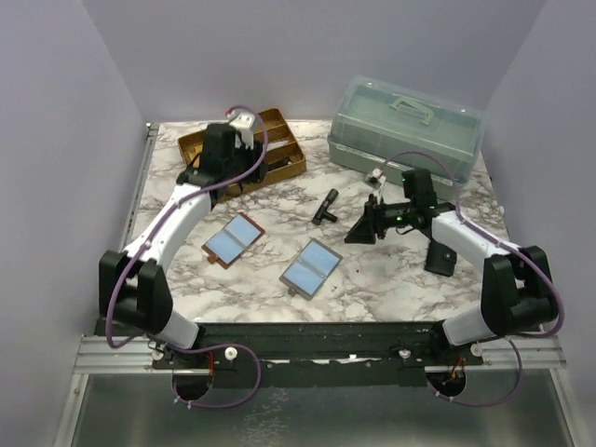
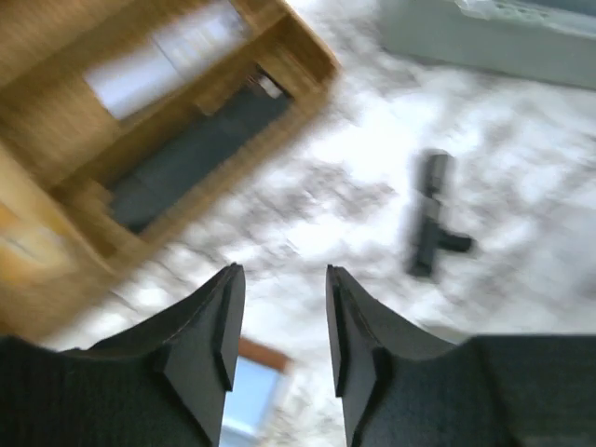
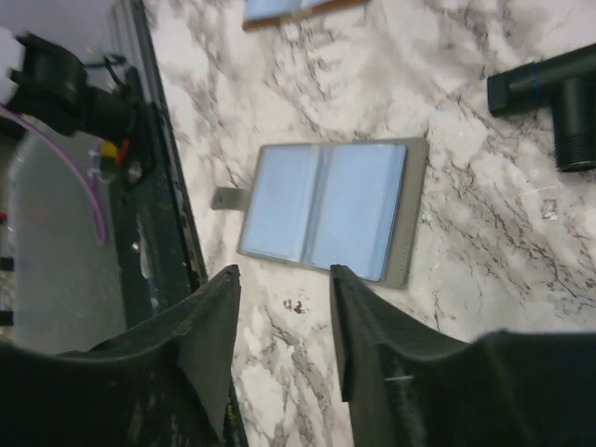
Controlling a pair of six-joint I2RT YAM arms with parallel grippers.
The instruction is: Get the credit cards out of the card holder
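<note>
Two card holders with pale blue cards lie on the marble table: the brown-edged one point(image 1: 233, 239) at centre left, the grey one point(image 1: 311, 267) at front centre, seen whole in the right wrist view point(image 3: 352, 209). My left gripper is open over the right part of the wooden compartment box point(image 2: 214, 168), motion-blurred, nothing visible between its fingers. My right gripper is open above the table, right of and behind the grey holder, with nothing between its fingers.
A black T-shaped tool point(image 1: 326, 207) lies mid-table. A large clear lidded case point(image 1: 403, 135) stands at back right. A dark flat item point(image 1: 440, 257) lies at the right. The front right is mostly bare marble.
</note>
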